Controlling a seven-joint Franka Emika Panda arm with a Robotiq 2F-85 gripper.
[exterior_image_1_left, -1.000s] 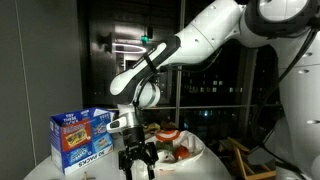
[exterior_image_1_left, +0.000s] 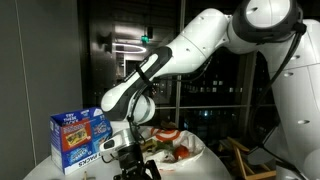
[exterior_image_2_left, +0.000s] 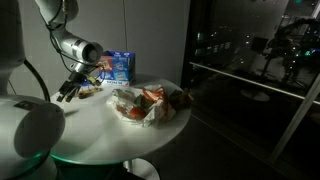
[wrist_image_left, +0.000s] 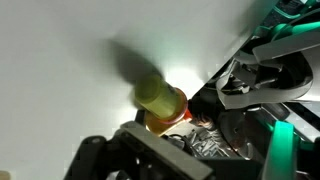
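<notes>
My gripper (exterior_image_1_left: 140, 172) hangs low over the white table in front of the bag, its two dark fingers spread apart. Nothing shows between them in the first exterior view. The wrist view has a short yellow-green cylindrical object (wrist_image_left: 155, 95) with an orange-red part at its lower side, close to the dark gripper parts that cover the lower middle of that view. Whether anything touches the object cannot be told. From the second exterior view, the gripper (exterior_image_2_left: 68, 96) is at the table's left side, left of the blue box.
A blue and red box (exterior_image_1_left: 78, 140) stands upright behind and left of the gripper. An open whitish bag (exterior_image_2_left: 145, 105) with reddish items lies right of it. The front of the round white table (exterior_image_2_left: 95, 140) is clear.
Over the last second my gripper and wrist have come lower and a little to the left in the first exterior view. The box and bag look unmoved.
</notes>
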